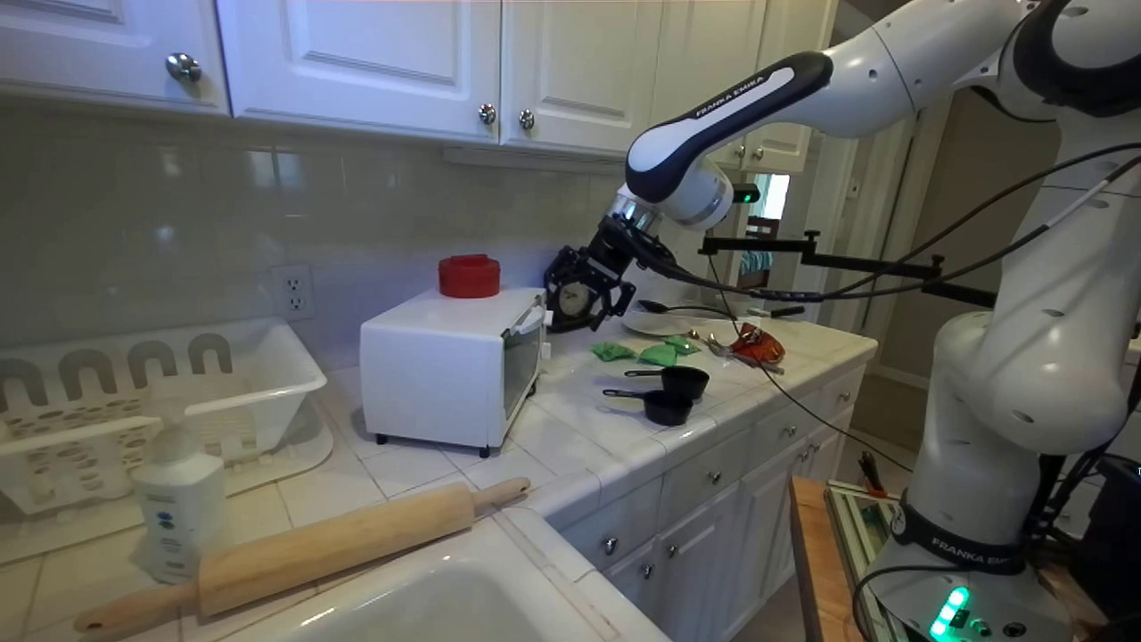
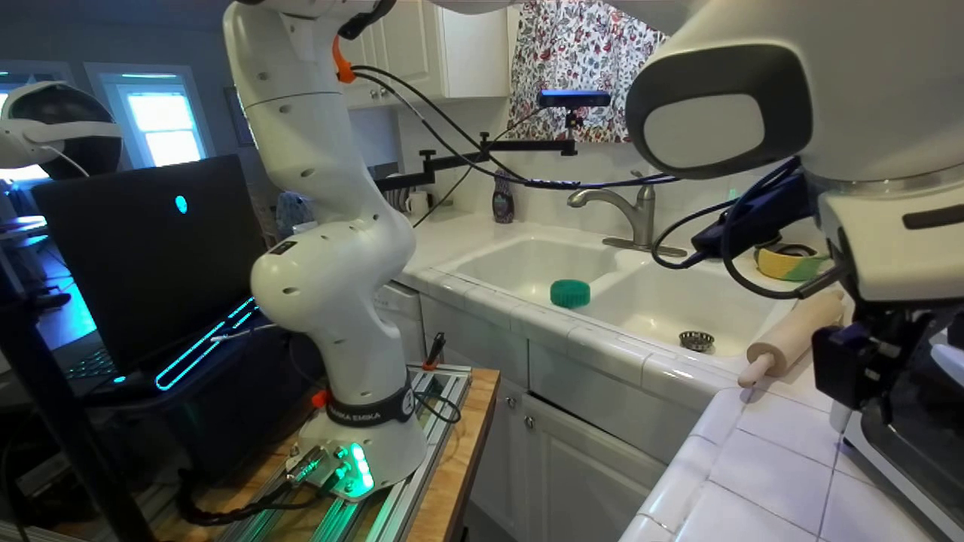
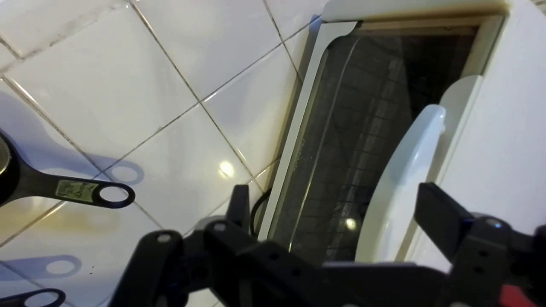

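Observation:
A white toaster oven [image 1: 433,369] stands on the tiled counter, its glass door [image 3: 353,133] closed in the wrist view. Across the top of that door runs a pale curved handle [image 3: 402,184]. My gripper is open beside the door, its two black fingers wide apart. The handle appears between them, closer to the right finger [image 3: 440,217]; no contact shows, and the depth between them is hard to judge. Exterior view 1 has the gripper at the oven's door side, near the upper edge.
A red lidded container [image 1: 468,276] sits on the oven. Two small black pans, the nearer one [image 1: 669,407] by the counter edge, and green packets [image 1: 658,354] lie right of it. A rolling pin [image 1: 342,544] rests behind the sink [image 1: 449,599].

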